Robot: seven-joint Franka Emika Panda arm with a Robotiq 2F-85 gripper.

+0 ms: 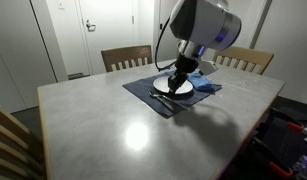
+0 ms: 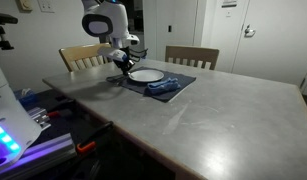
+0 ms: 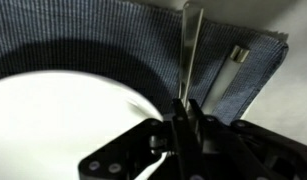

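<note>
A shiny metal utensil runs from between my fingertips to the top edge in the wrist view; its far end by the palm is hidden, so its kind is unclear. My gripper is shut on it, just above the dark placemat. Beside it lies a second metal utensil with a blunt squared end, apart from the fingers. The white plate fills the lower left. In exterior view 1 the gripper hangs at the near edge of the plate.
A folded blue cloth lies on the mat on the plate's other side. Chairs stand around the table. The long pale table top is clear on the left in exterior view 1.
</note>
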